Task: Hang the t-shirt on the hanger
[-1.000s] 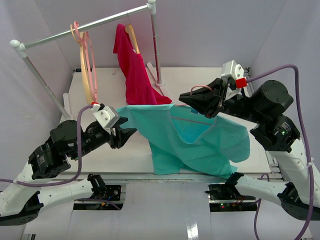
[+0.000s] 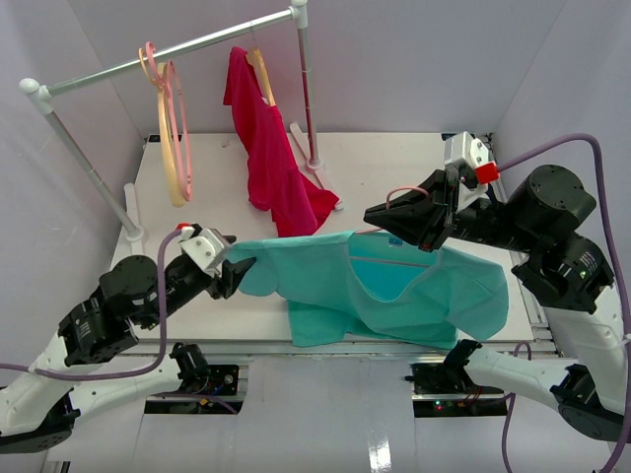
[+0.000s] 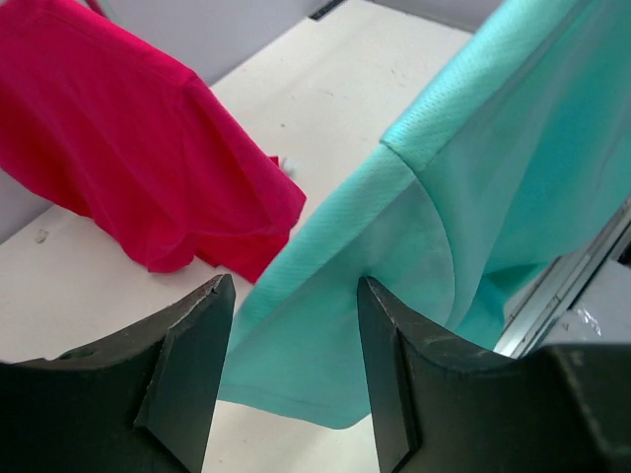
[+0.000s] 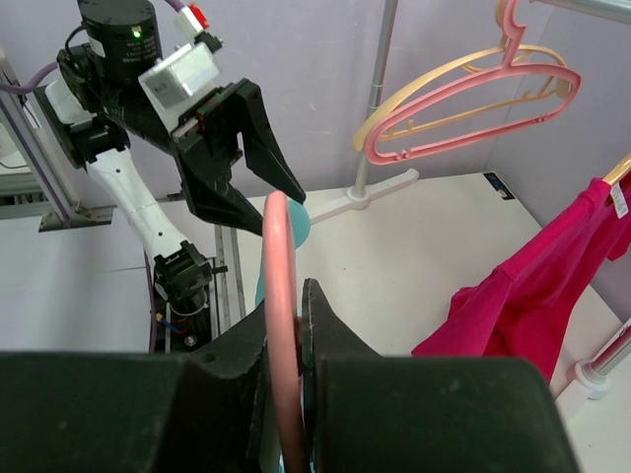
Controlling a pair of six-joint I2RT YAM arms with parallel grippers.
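A teal t-shirt (image 2: 385, 296) hangs over the front of the table with a pink hanger (image 4: 280, 286) inside, its bar showing through the neckline. My right gripper (image 2: 399, 222) is shut on that hanger, which runs between its fingers in the right wrist view. My left gripper (image 2: 237, 268) is at the shirt's left end; in the left wrist view its fingers stand apart on either side of the teal fabric (image 3: 325, 296), and whether they touch it is unclear.
A rack (image 2: 177, 49) at the back left holds spare hangers (image 2: 173, 128) and a red shirt (image 2: 271, 168) on a hanger. White table (image 2: 187, 305) shows around the left arm.
Both arms and the teal shirt have moved lower in the top view, the right gripper and shirt also slightly rightward. The left gripper's position at the shirt's left end has shifted.
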